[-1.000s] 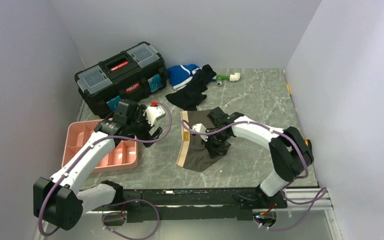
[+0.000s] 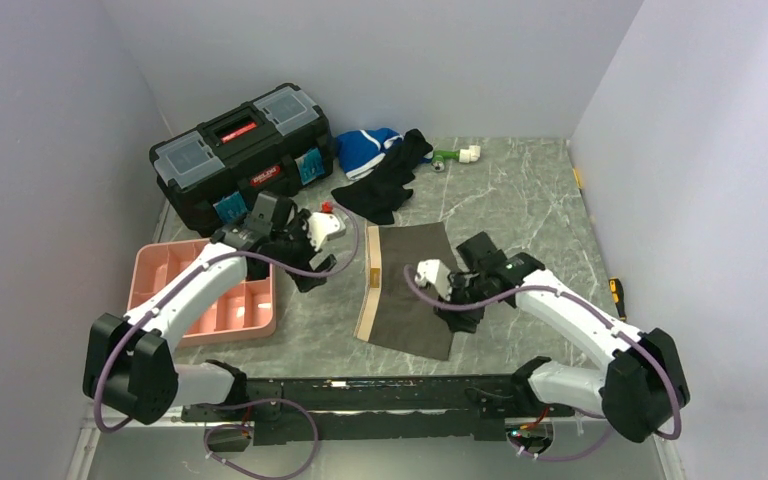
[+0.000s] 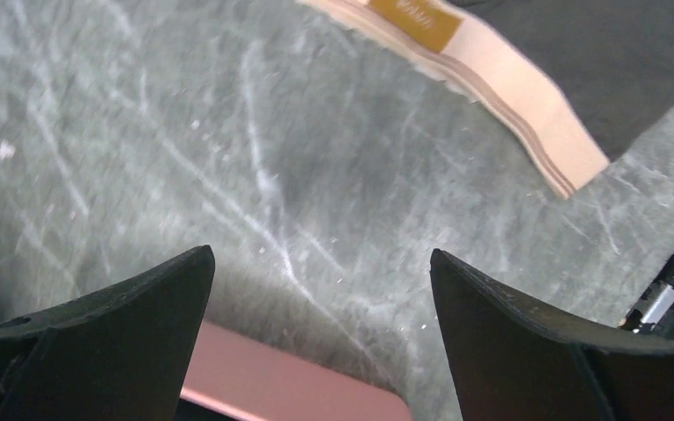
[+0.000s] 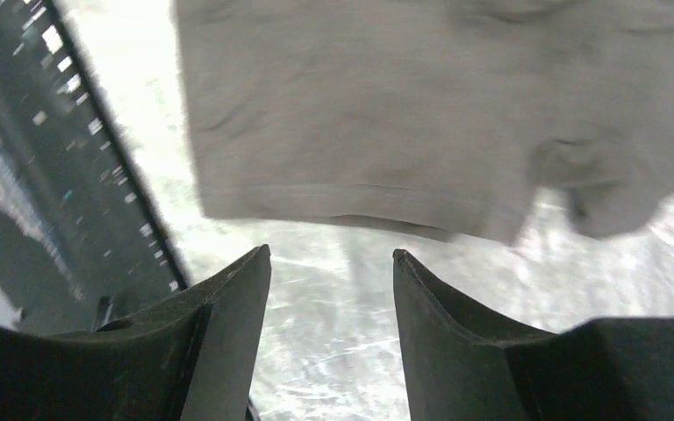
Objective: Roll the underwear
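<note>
Dark grey underwear [image 2: 405, 325] lies fairly flat mid-table, its beige waistband [image 2: 368, 310] with a gold label along the left side. In the left wrist view the waistband [image 3: 544, 110] shows at the upper right. My left gripper [image 2: 318, 278] is open, left of the waistband, with the pink tray's edge and bare table showing between its fingers. The right gripper [image 2: 457, 322] hangs over the cloth's right edge, and hides part of it. Its fingers [image 4: 228, 324] stand apart in the right wrist view, nothing between them, with the cloth [image 4: 351, 132] beyond the tips.
A pink divided tray [image 2: 270, 325] is close to my left gripper. Behind are a black toolbox [image 2: 235, 160], a dark crumpled cloth [image 2: 390, 185], a blue-white cloth [image 2: 355, 150] and a green-white object [image 2: 468, 154]. Table at the far right is mostly clear.
My right gripper has moved right and toward the front edge. The underwear's right part, earlier bunched under that gripper, is now spread wider. The left arm has shifted slightly right.
</note>
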